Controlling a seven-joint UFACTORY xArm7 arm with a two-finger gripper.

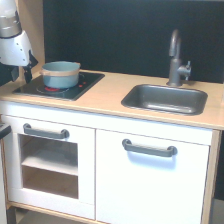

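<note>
My gripper [22, 72] is at the upper left, its white housing at the image edge and dark fingers hanging just left of a light blue pot [61, 77] on the black stove top [88, 85]. Whether the fingers are open or shut is hard to make out; they appear apart from the pot.
A steel sink [165, 100] with a tall faucet [176, 65] is set into the wooden counter [110, 100] on the right. Below are an open-fronted oven compartment [48, 160] and a white cabinet door [150, 185] with grey handles. The middle of the counter is clear.
</note>
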